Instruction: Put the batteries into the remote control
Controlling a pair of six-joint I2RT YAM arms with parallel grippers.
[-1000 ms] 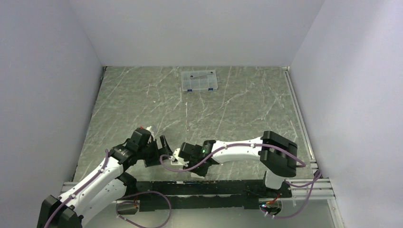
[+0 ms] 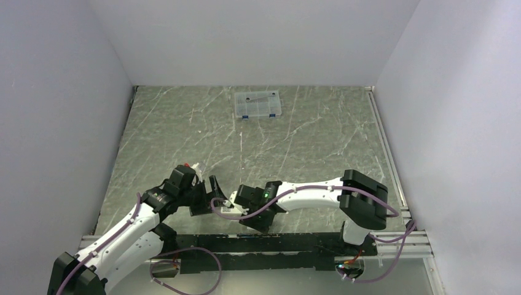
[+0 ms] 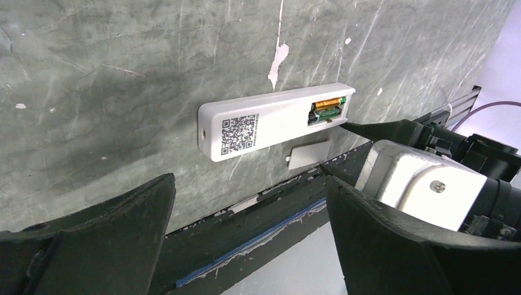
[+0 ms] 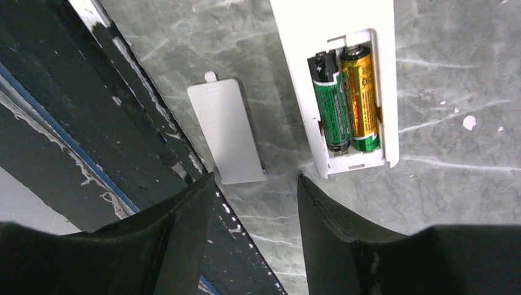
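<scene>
On the table lies the white remote control (image 3: 276,120), its compartment uncovered. Inside sit two batteries side by side: a green one (image 4: 332,107) and an orange one (image 4: 360,92). The white battery cover (image 4: 227,129) rests flat beside the remote, close to the table's front edge. My right gripper is open, its fingertips spread just past the cover's near end and touching neither cover nor remote as far as I can tell. My left gripper is also open, with nothing between its fingers, over the remote's QR-code end.
A clear plastic case (image 2: 258,104) stands at the back of the table. The black front rail (image 2: 246,244) runs close to the cover. Bare table spreads behind both arms. A purple cable (image 2: 295,190) runs along the right arm.
The right gripper has shifted slightly toward the front and right, now hiding the cover seen near its tip a second ago. My left arm has barely moved.
</scene>
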